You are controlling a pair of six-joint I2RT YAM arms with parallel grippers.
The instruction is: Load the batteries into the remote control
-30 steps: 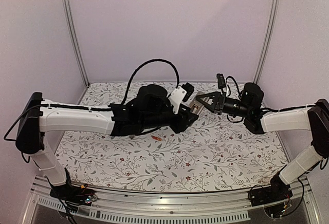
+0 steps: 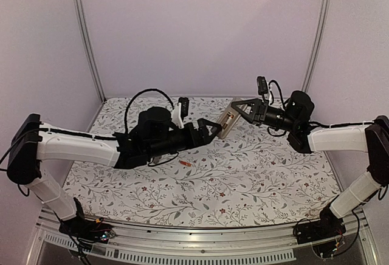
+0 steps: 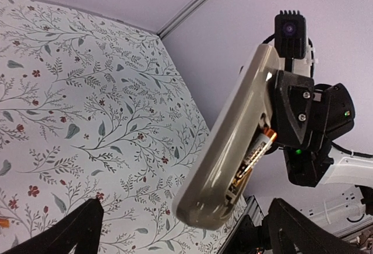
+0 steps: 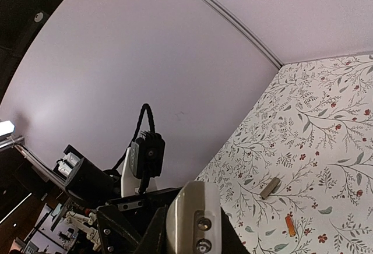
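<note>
The grey-beige remote is held up off the table, tilted, in my right gripper, which is shut on it; in the right wrist view the remote fills the bottom centre. An orange-and-silver battery lies in its open compartment, its top end seeming slightly raised. My left gripper stands open just left of the remote's lower end, nothing between its fingers. A loose orange battery lies on the table below.
A small grey piece, perhaps the battery cover, lies on the floral tabletop. Walls border the table at the back and sides. The front of the table is clear.
My left gripper has drawn back from the remote and changed its angle. My right gripper has raised the remote slightly since about a second ago.
</note>
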